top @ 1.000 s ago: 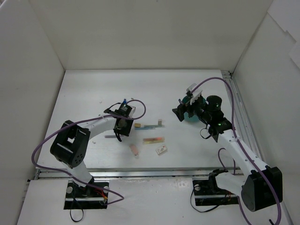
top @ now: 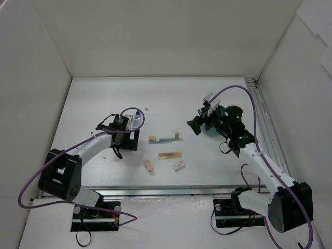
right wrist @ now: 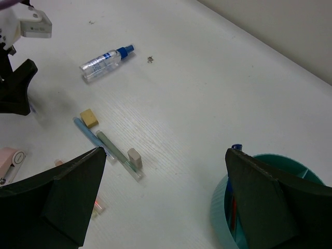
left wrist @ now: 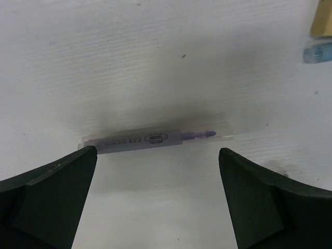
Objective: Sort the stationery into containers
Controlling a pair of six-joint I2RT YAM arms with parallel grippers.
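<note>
My left gripper is open just over a lilac highlighter pen (left wrist: 134,141) lying flat, with nothing between its fingers. My right gripper hangs open over the table beside the teal cup (right wrist: 220,211), which holds pens (right wrist: 233,212). Between the arms lie a blue pen (right wrist: 89,134), a green pen (right wrist: 116,151), a yellow block (right wrist: 89,117) and a small grey block (right wrist: 134,157). Orange and yellow pens (top: 169,154), a pink correction tape (top: 148,165) and a white eraser (top: 178,165) lie nearer the front.
A clear spray bottle (right wrist: 104,65) lies behind the left arm. The back of the table (top: 171,93) is mostly clear. Walls enclose the back and both sides.
My left arm has drawn back toward the left, its gripper now further from the middle objects. The right arm has barely moved.
</note>
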